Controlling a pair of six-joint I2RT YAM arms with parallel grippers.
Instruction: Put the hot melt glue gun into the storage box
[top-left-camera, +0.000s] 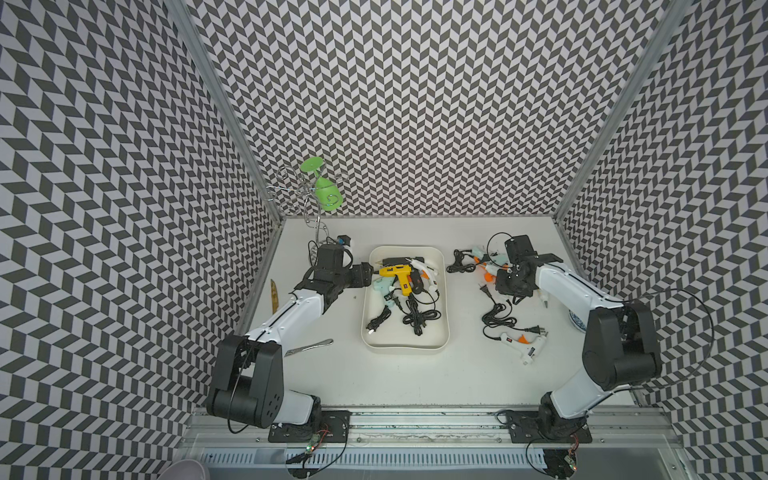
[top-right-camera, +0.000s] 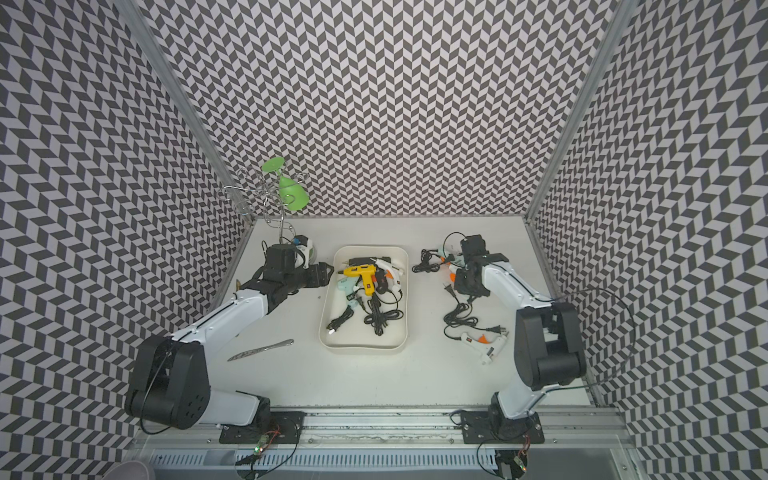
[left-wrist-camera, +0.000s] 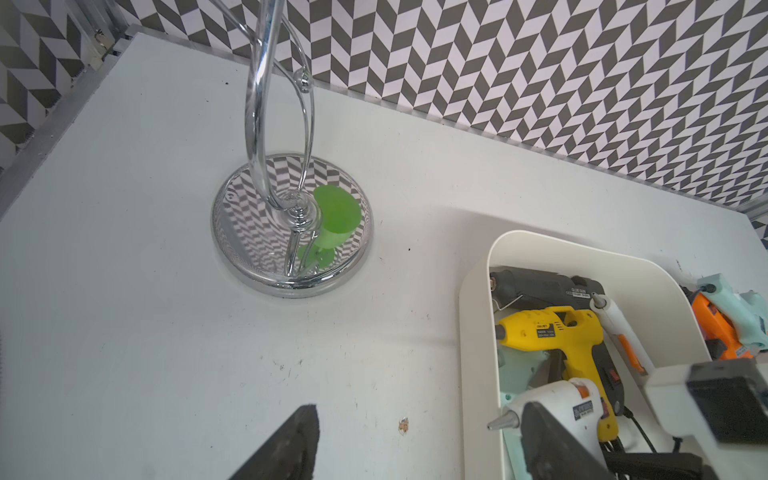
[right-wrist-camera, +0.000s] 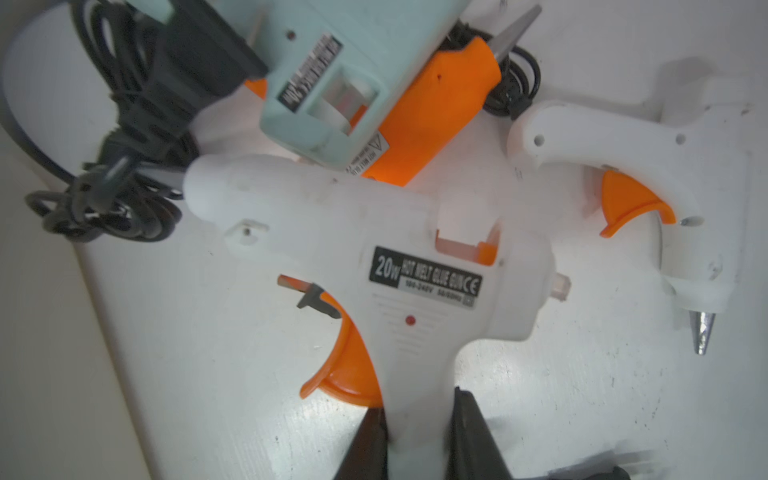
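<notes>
My right gripper is shut on the handle of a white glue gun (right-wrist-camera: 336, 224) with an orange trigger, above more glue guns on the table right of the box. The cream storage box (top-left-camera: 404, 346) holds several glue guns, a yellow one (top-left-camera: 394, 270) on top, and cords. My left gripper is at the box's left side, fingers apart; whether it holds anything is hard to tell, though a white glue gun (left-wrist-camera: 564, 408) shows by its right finger.
A chrome stand (left-wrist-camera: 292, 280) with a green glass stands back left. Another white glue gun (top-right-camera: 488, 345) and cords lie front right; a knife (top-right-camera: 260, 349) lies front left. The table in front of the box is clear.
</notes>
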